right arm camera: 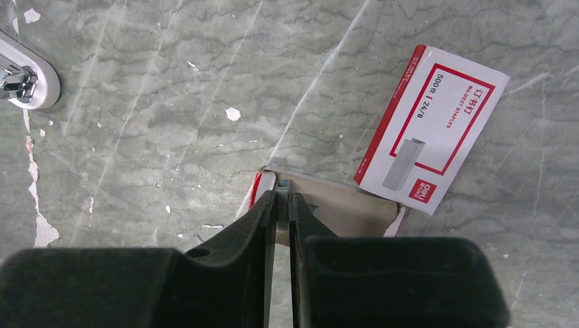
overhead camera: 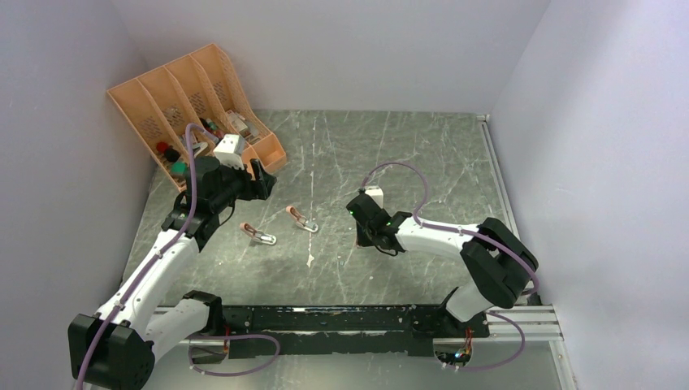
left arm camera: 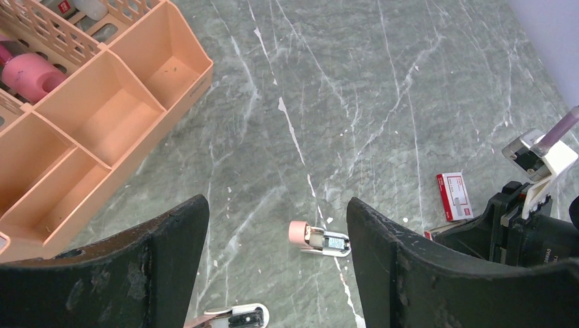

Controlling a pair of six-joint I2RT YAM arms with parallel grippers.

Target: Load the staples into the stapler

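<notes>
In the right wrist view my right gripper reaches into an open staple box (right arm camera: 351,205), shut on a narrow grey staple strip (right arm camera: 283,190). A loose bit of grey metal lies in that box beside the fingers. Two pink-and-silver staplers rest on the table: the nearer-to-centre stapler (overhead camera: 301,219) and the left stapler (overhead camera: 258,236). Only the silver end of one stapler (right arm camera: 33,78) shows at the right wrist view's edge. My left gripper stands open and empty, raised above the table on the left.
A white-and-red staple carton (right arm camera: 440,126) touches the open box, with a grey strip, perhaps printed, on its face. Loose staples (right arm camera: 212,226) lie nearby. An orange compartment rack (overhead camera: 195,101) fills the back left. The table's back right is clear.
</notes>
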